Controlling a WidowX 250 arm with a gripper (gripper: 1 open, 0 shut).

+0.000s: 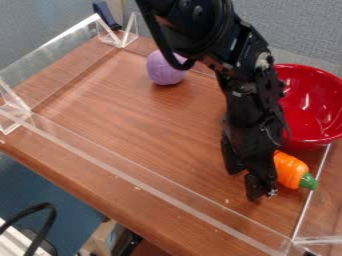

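Observation:
The black gripper reaches down to the wooden table at the right, its fingertips low beside an orange carrot with a green tip. Whether the fingers are open or closed around part of the carrot is hard to see. A red bowl sits behind the gripper, partly hidden by it. A purple round object lies toward the back.
Clear plastic walls edge the wooden table. The middle and left of the surface are free. A black cable and other items lie off the table at the lower left.

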